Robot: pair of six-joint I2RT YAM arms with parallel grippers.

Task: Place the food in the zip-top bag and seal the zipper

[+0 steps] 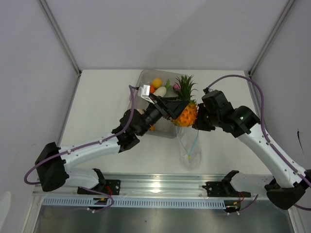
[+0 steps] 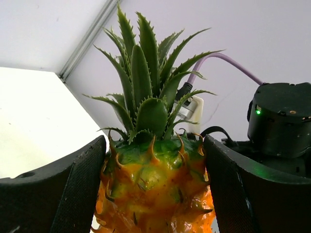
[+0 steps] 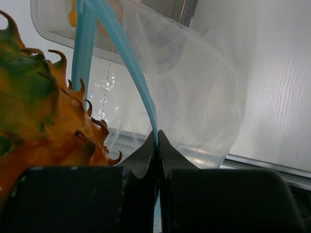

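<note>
An orange, spiky toy pineapple (image 1: 186, 114) with green crown (image 2: 148, 82) hangs from my left gripper, whose fingers sit on either side of it. It is right above the clear zip top bag (image 1: 187, 155) with blue zipper. In the right wrist view the pineapple (image 3: 43, 111) is at the left, beside the zipper (image 3: 126, 58), partly hiding the bag. My right gripper is shut on the bag's blue edge, holding it up.
A grey bin (image 1: 146, 76) of other toy foods stands behind and left of the bag. The white table (image 1: 97, 107) is clear at the left and far right.
</note>
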